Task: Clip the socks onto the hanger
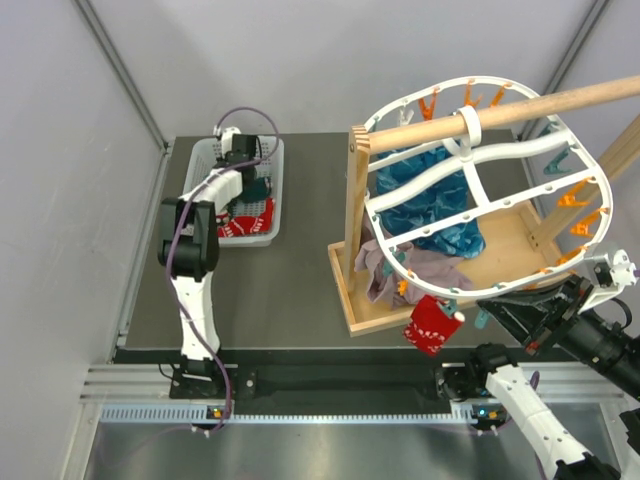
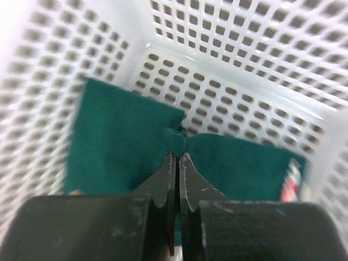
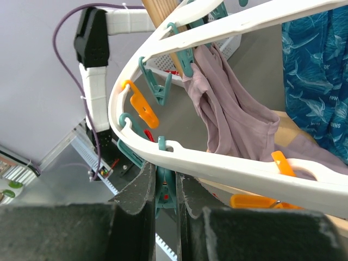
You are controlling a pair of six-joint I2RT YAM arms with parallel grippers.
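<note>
Inside the white basket (image 1: 272, 150), my left gripper is shut, its tips on a raised fold of a dark green sock (image 2: 122, 133) that appears pinched between them. In the top view, that green sock (image 1: 258, 190) shows beside the left gripper. At the white round hanger's (image 1: 420, 285) front rim, my right gripper is shut on a teal clip (image 3: 161, 145). A red patterned sock (image 1: 433, 325) hangs from the neighbouring clip (image 1: 448, 306) on the rim. Another red sock (image 1: 248, 224) lies in the basket's near end.
The hanger is held over a wooden stand (image 1: 355, 205). Blue patterned cloth (image 1: 435, 215) and mauve cloth (image 1: 430, 265) are under the rim. Orange clips (image 3: 142, 104) and teal clips line it. Grey tabletop (image 1: 305, 240) is free between basket and stand.
</note>
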